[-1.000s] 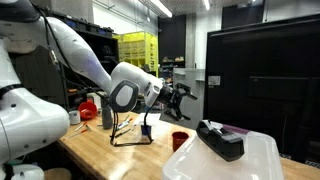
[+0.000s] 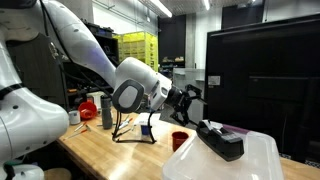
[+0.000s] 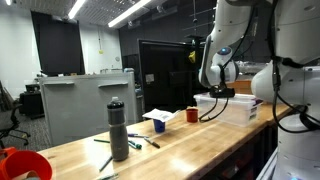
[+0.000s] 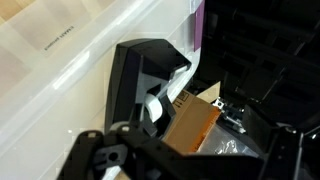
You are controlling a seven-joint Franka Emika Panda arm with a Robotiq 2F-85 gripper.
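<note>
My gripper point(image 2: 190, 105) hangs above and left of the black open-topped box point(image 2: 220, 141), apart from it. This box lies at the far-left part of the large white translucent bin point(image 2: 262, 160). In the wrist view, something white point(image 4: 153, 106) shows inside the black box point(image 4: 125, 80). Dark gripper parts spread apart along the lower edge there; the fingers are open, and nothing shows between them. In the second exterior view the gripper point(image 3: 224, 92) is small, over the bin point(image 3: 240, 110).
A red cup point(image 2: 180, 140) stands on the table just left of the bin, with a blue cup point(image 3: 159, 125) farther off. A dark bottle point(image 3: 118, 130), several markers and a red bowl point(image 3: 22, 163) occupy the table's other end. Bare wood point(image 3: 180, 160) lies in front of the cups.
Over the last second my gripper has come down a little and slightly rightward, closer to the black box. Box, bin and cups look unmoved.
</note>
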